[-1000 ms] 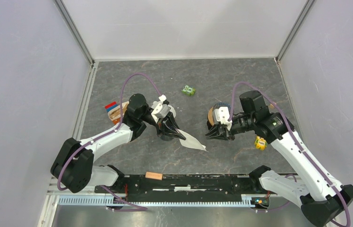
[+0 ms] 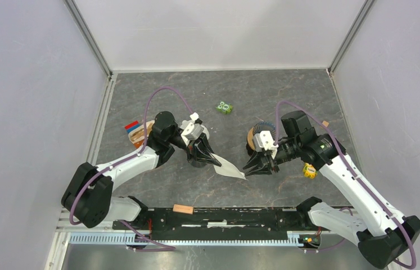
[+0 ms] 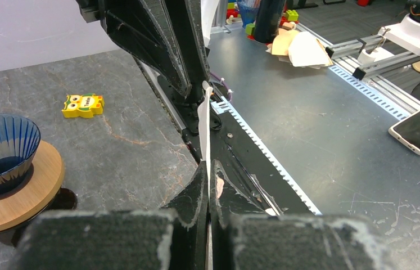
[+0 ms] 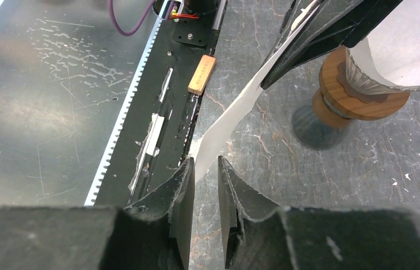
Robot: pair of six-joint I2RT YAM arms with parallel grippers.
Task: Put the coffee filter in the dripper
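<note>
A white paper filter (image 2: pixel 229 169) (image 4: pixel 224 126) is pinched in my left gripper (image 2: pixel 215 163), which is shut on it. Its far end reaches between the open fingers of my right gripper (image 2: pixel 244 171), at the left finger's tip. A ribbed blue dripper (image 3: pixel 2 143) on a round wooden stand (image 3: pixel 39 197) sits behind the right arm. A second, clear dripper holding white paper (image 4: pixel 398 53) stands on another wooden stand (image 4: pixel 367 109), mostly under the left arm in the top view.
A green toy (image 2: pixel 224 107), a yellow toy (image 3: pixel 82 106), wooden blocks (image 2: pixel 183 208) and striped items (image 2: pixel 133 132) lie around. The back middle of the table is clear except for the green toy.
My right gripper has shifted slightly down and left toward the filter's free end. My left gripper has stayed still with the filter.
</note>
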